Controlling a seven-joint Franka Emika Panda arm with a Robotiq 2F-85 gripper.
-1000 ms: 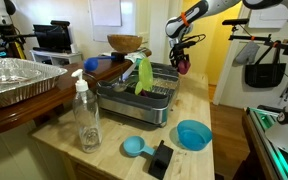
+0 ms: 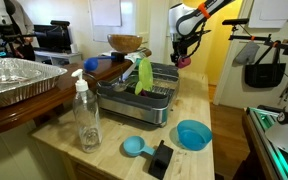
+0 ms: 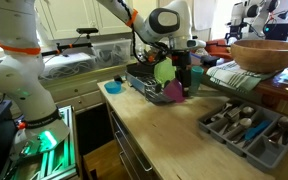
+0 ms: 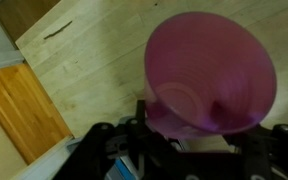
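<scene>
A pink cup (image 4: pixel 212 65) fills the upper right of the wrist view, with its round mouth facing the camera. My gripper is shut on it, and the dark fingers show along the bottom edge. Exterior view 1 has the same pink cup (image 2: pixel 184 62) hanging below the arm at the far end of the counter. From the other side, the pink cup (image 3: pixel 174 90) appears near the dish rack (image 3: pixel 146 82), partly in front of it. The exact contact between fingers and cup is hard to make out.
A green item (image 2: pixel 145 75) stands up in the rack. On the near counter are a blue bowl (image 2: pixel 193 135), a blue scoop (image 2: pixel 134 146) and a clear bottle (image 2: pixel 86 118). A cutlery tray (image 3: pixel 252 130) lies by a wooden bowl (image 3: pixel 267 53). The wooden counter's middle (image 3: pixel 174 145) is clear.
The arm at the counter's far end has risen and come somewhat closer to the exterior view 1 camera. The pink cup has moved slightly upward with it.
</scene>
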